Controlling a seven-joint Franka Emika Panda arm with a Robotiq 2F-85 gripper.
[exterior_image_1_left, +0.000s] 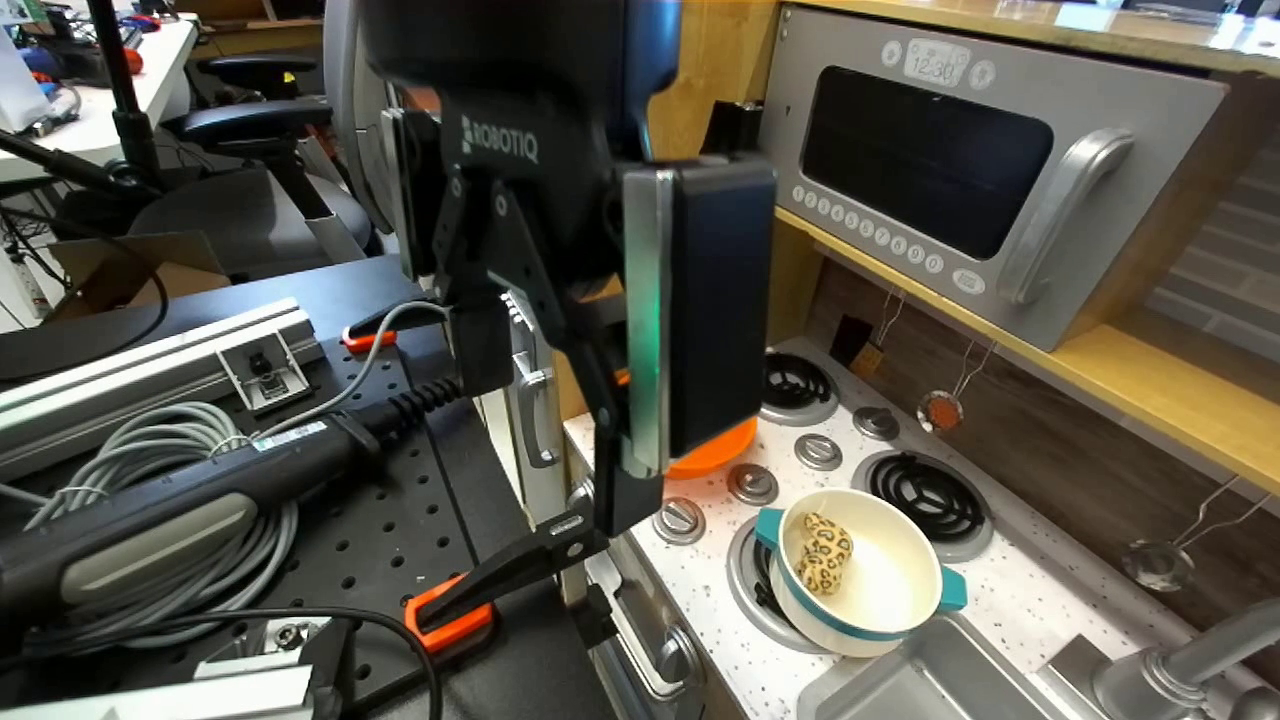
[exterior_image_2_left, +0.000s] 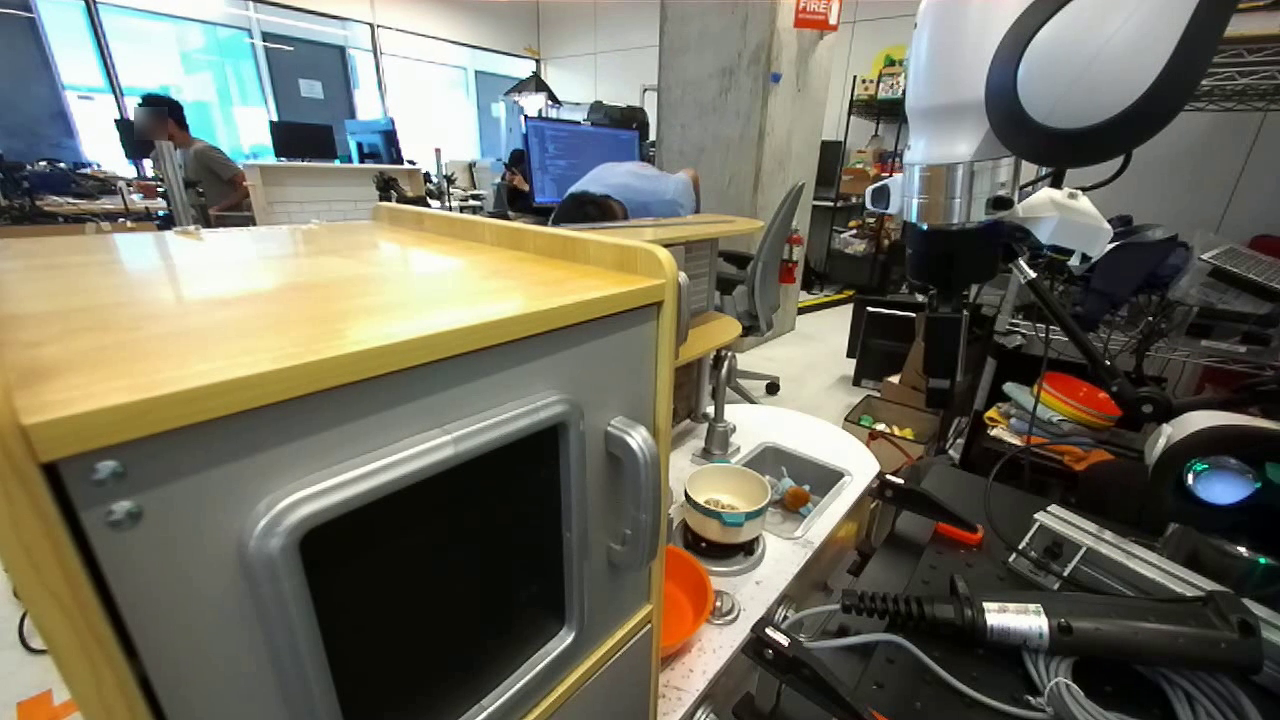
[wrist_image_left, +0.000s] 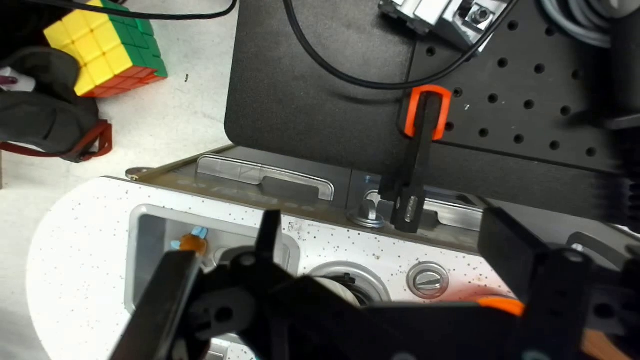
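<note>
My gripper is open and empty, hanging above the edge between the black work surface and the toy kitchen. A black finger reaches in from the right of the wrist view, apart from the one on the left. On a burner stands a cream pot with teal handles, holding a leopard-spotted toy. The gripper is well above and to one side of this pot. An orange bowl sits at the stove's far end. In the sink lies a blue and orange plush toy.
The toy microwave and its shelf overhang the stove. A black clamp with orange ends grips the work surface's edge. Cables and a dark tool clutter the work surface. Bare white counter lies beside the sink.
</note>
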